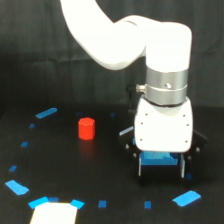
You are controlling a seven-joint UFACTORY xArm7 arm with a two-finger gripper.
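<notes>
My white gripper point(161, 174) is low at the right of the dark table in the camera view. Its two fingers stand wide apart, so it looks open. Between and behind them shows a bright blue object point(157, 159), mostly covered by the gripper's white body. Whether either finger touches the blue object cannot be made out. A small red block point(87, 128) stands upright to the left, well clear of the gripper.
Blue tape strips point(17, 187) and small blue marks lie scattered over the black table. A pale block-like thing point(54, 214) is cut off by the bottom edge. Around the red block the surface is bare.
</notes>
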